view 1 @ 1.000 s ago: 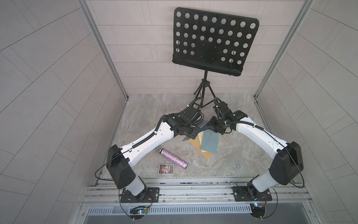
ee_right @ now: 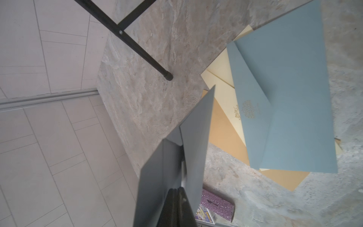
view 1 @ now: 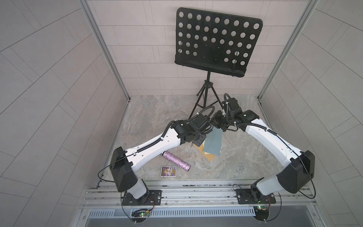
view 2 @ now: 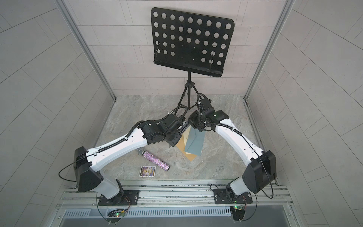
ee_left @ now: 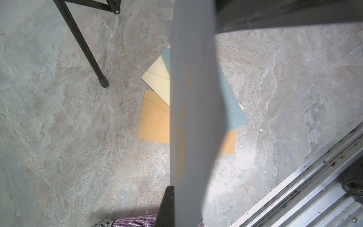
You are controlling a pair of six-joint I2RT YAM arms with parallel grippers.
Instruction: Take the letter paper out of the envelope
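Observation:
A dark grey folded paper piece, apparently the envelope, stands almost edge-on in the left wrist view. Its grey face has a gold mark and hides much of that view. My left gripper is shut on it; one dark finger shows, and the sheet covers the other. In the right wrist view two grey panels meet with a narrow gap between them. My right gripper is shut at their near edge; whether it pinches envelope or letter paper, I cannot tell. Separate letter paper is not distinguishable.
Blue, cream and orange envelopes overlap on the floor below. A black music stand rises behind. A glittery pink tube and a small picture card lie front left.
The right gripper has risen slightly towards the back, and the left has shifted right. The dark grey paper, seen between the grippers earlier, is now mostly hidden in the top left view.

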